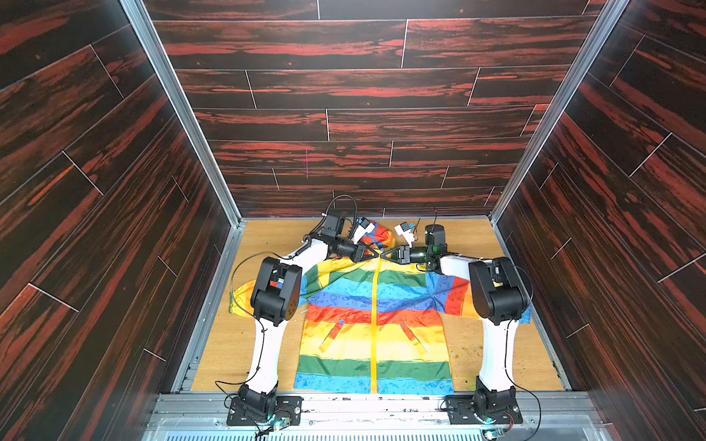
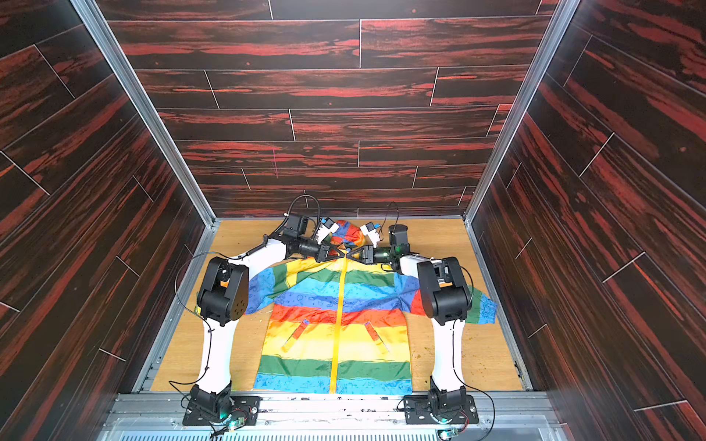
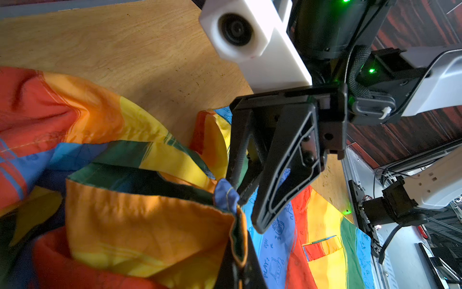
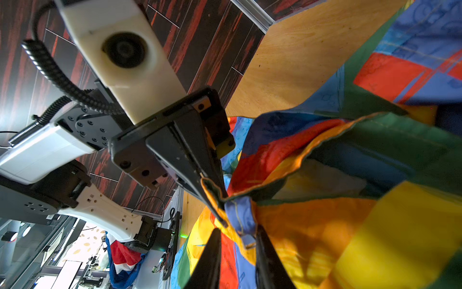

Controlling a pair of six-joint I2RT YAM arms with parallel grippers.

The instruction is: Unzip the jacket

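Observation:
The rainbow-striped jacket (image 1: 338, 301) lies flat, front up, its orange zip strip (image 1: 374, 323) running straight down the middle. At the collar, my left gripper is shut on the orange-edged collar fabric (image 3: 158, 216). A small blue tab (image 4: 240, 215) stands at the top of the front edge. My right gripper is part open, its fingers (image 4: 211, 262) on either side of the tab's lower end. Whether they touch it cannot be told. The zip pull is not clearly visible.
The hood (image 1: 379, 233) is bunched behind the grippers. Both sleeves, such as the left-hand one (image 1: 244, 300), spread out under the arms. Bare wooden table (image 1: 228, 352) shows on both sides. The two grippers almost meet over the collar.

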